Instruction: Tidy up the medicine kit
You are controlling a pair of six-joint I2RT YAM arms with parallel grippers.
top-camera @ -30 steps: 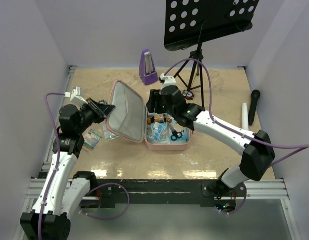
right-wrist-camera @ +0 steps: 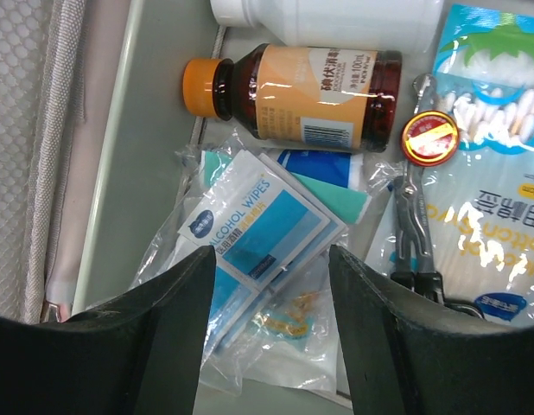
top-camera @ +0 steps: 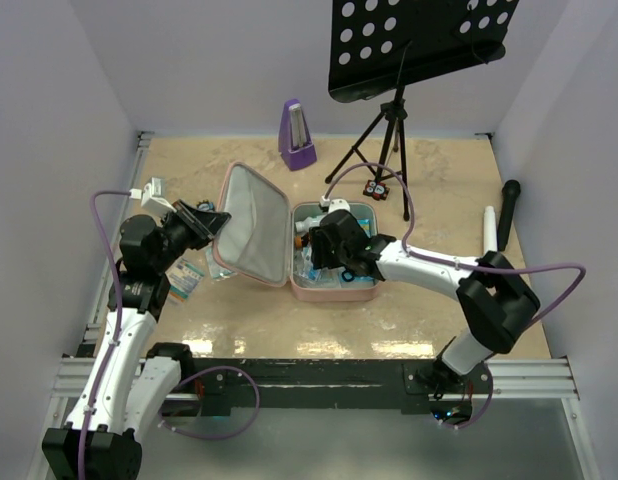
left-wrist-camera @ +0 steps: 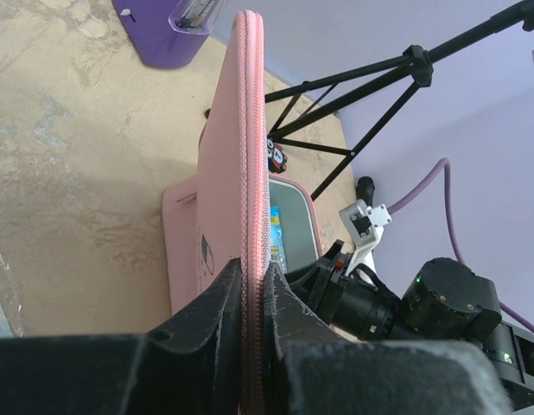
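The pink medicine kit stands open mid-table, its lid raised. My left gripper is shut on the lid, whose zipped rim runs up between its fingers. My right gripper stands open over the kit's inside. Beneath it, in the right wrist view, lie alcohol wipes in bags, a brown bottle, a white bottle, black-handled scissors and a cotton swab pack.
Flat packets lie on the left of the table. A purple metronome, music stand, white roll and black cylinder stand or lie around the kit. The front table is clear.
My right gripper has moved down and toward the front, from above the kit's back edge to low over its contents. The left gripper and lid have hardly moved.
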